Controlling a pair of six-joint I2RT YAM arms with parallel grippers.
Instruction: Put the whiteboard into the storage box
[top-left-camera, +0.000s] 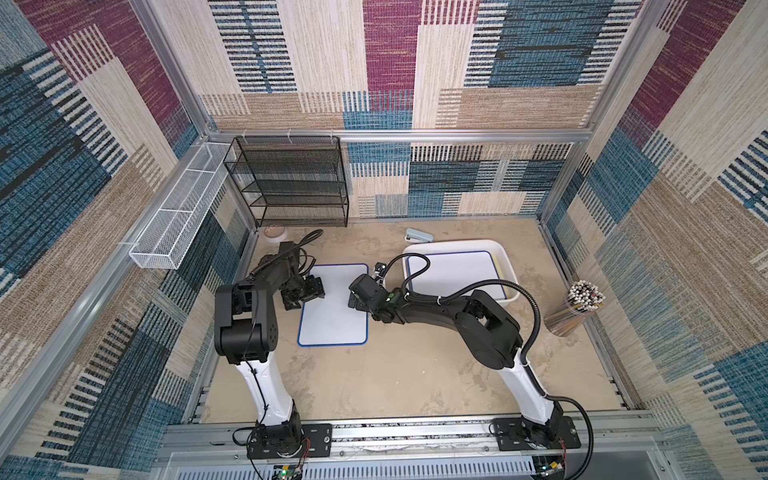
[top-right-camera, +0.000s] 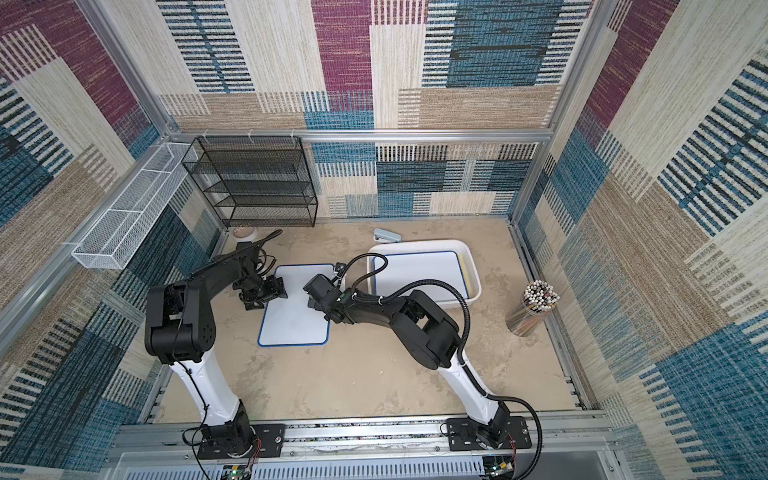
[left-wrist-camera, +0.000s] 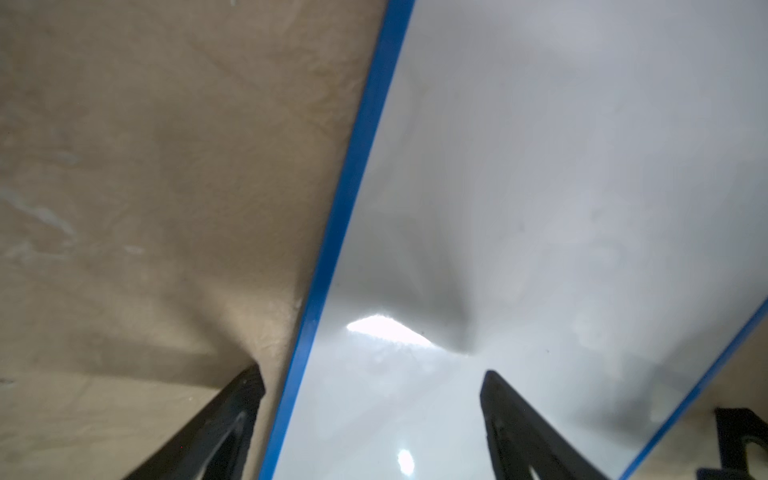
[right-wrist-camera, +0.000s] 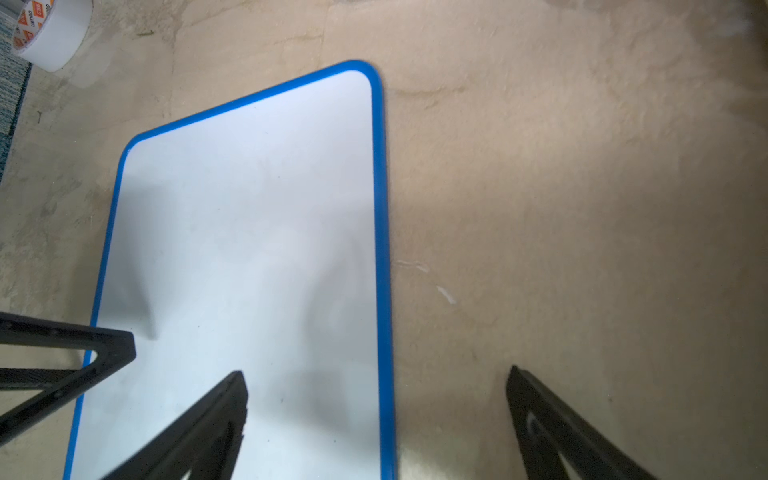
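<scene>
A white whiteboard (top-left-camera: 333, 322) with a blue border lies flat on the table between my two arms. My left gripper is over its left edge, one finger (left-wrist-camera: 232, 412) beyond the blue border and the other above the white surface, with the fingers apart. At the opposite edge stands my right gripper, open, its fingers on either side of the blue border. Neither gripper grips the board. To the right, a white storage box (top-left-camera: 509, 265) has another blue-edged whiteboard (top-left-camera: 456, 270) lying in it, partly hidden by my right arm.
A clear holder (top-left-camera: 565, 320) of pens stands at the right. A blue stapler (top-left-camera: 418, 235) lies behind the box, and a tape roll (right-wrist-camera: 56, 32) sits at the back left. A black wire rack (top-left-camera: 296, 188) stands at the back. The front of the table is clear.
</scene>
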